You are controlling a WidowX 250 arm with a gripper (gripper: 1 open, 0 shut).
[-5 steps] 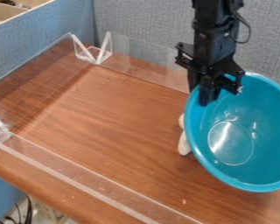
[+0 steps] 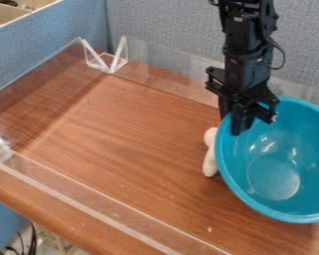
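Note:
A large turquoise bowl (image 2: pixel 275 179) sits at the right of the wooden table, partly cut off by the frame edge. My black gripper (image 2: pixel 237 118) is shut on its upper-left rim, coming down from above. A white, soft-looking object (image 2: pixel 210 159) lies on the table just left of the bowl, partly hidden by it.
The wooden table (image 2: pixel 116 139) is clear across its middle and left. Clear plastic guards with white brackets (image 2: pixel 104 62) line its edges. Grey padded walls stand behind, and cables hang below the lower-left edge.
The bowl has shifted slightly and its tilt has changed, with its rim lower at the top. My gripper has moved slightly with it, keeping hold of the rim.

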